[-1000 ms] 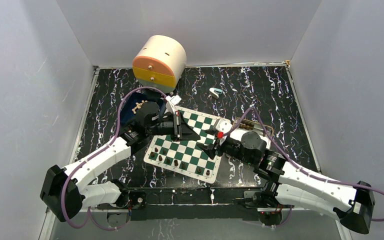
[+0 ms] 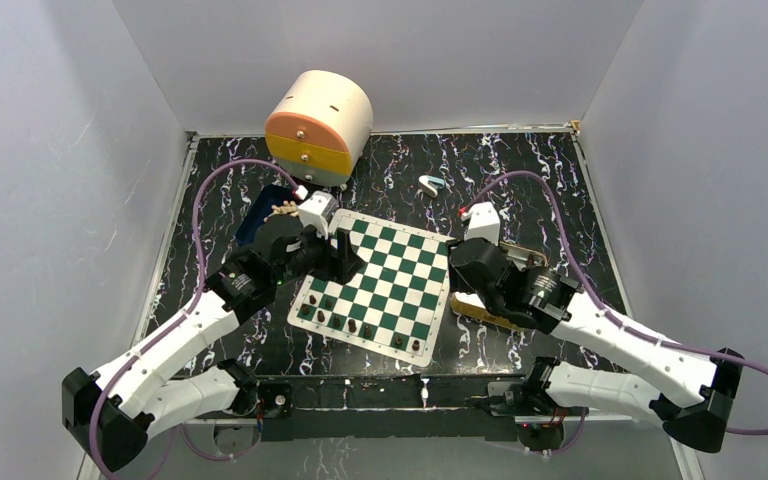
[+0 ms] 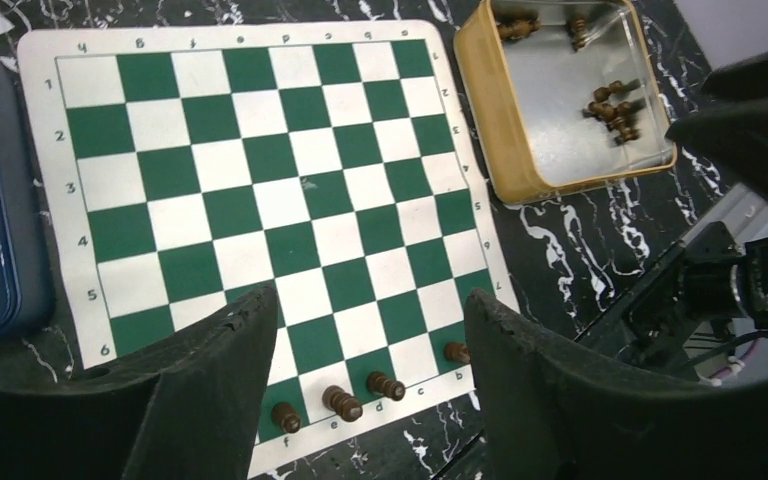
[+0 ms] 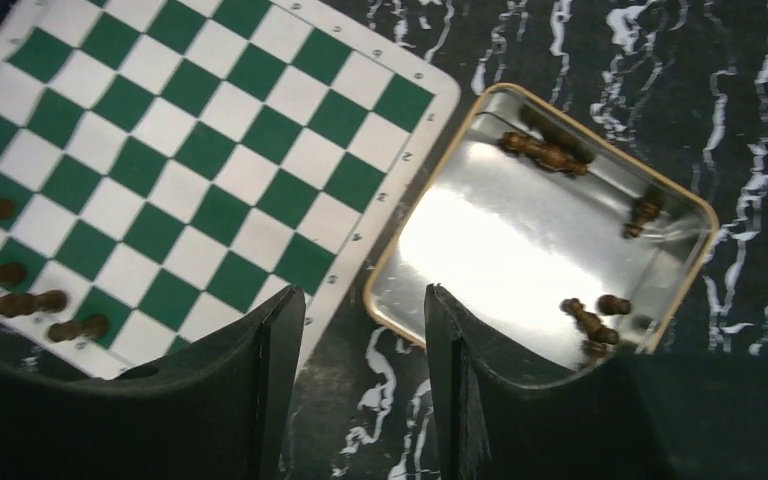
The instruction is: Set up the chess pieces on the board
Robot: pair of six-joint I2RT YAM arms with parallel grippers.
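Note:
The green-and-white chessboard (image 2: 390,270) lies mid-table, with several dark pieces (image 2: 352,326) standing along its near side; its far rows look bare. Over the board's left part, my left gripper hangs with fingers spread and only board and pieces beneath the gap. My right gripper is above the gap between the board's right edge and the gold-rimmed tray (image 4: 422,205), fingers apart and empty. Inside that tray lie several brown pieces, one long piece (image 4: 545,152) among them. Pale pieces (image 2: 285,208) rest in the blue tray (image 2: 253,222), partly hidden by the left arm.
A rounded toy chest (image 2: 320,120) with coloured drawers stands at the back left. Behind the board lies a small white-and-teal object (image 2: 430,185). Dark marble tabletop is free at the back right.
The left gripper has moved left, away from the board's middle. My right gripper has swung off the board, rightward and back toward the gold-rimmed tray. The pieces on the board look unmoved.

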